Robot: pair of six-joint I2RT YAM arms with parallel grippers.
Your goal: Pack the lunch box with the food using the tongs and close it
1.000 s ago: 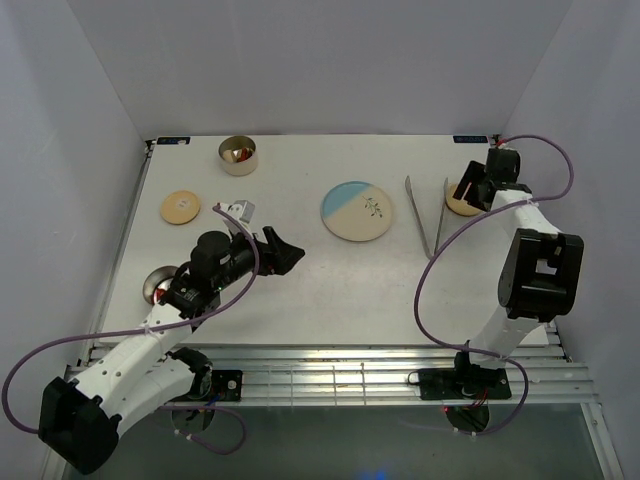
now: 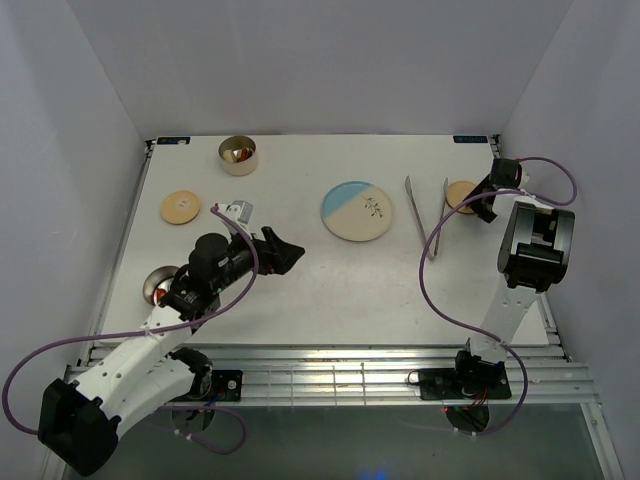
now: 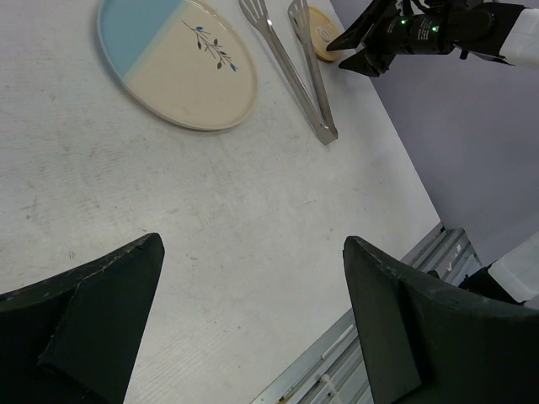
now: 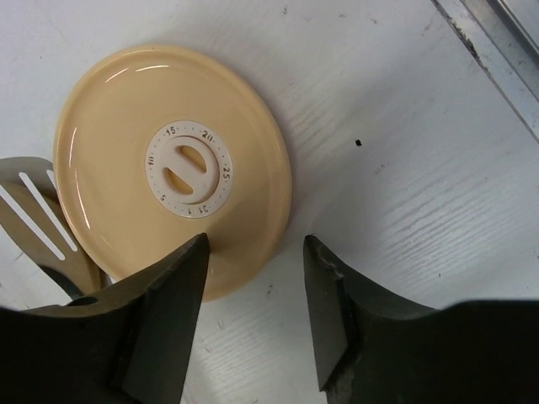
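Note:
Lying by the right edge of the table is a tan round lid (image 4: 109, 109) with a numbered dial in its middle. My right gripper is part open at the lid's near edge; its left fingertip overlaps the lid in the right wrist view, and nothing is clasped. Metal tongs (image 2: 418, 222) lie just left of the lid, one tip touching or under its rim. A blue and cream plate (image 2: 358, 225) rests mid-table. My left gripper stands open over bare table. Two round containers hold food: one at the back left (image 2: 238, 157), another near the left arm (image 2: 156, 284), partly hidden.
A second tan lid (image 2: 180, 207) lies at the left of the table. Walls enclose the sides and back, the right one (image 2: 585, 170) close to my right arm. The table's front middle is clear.
My right gripper has come down and slightly toward the front, from above the lid to its near right edge. The left arm, plate, tongs and containers have stayed still.

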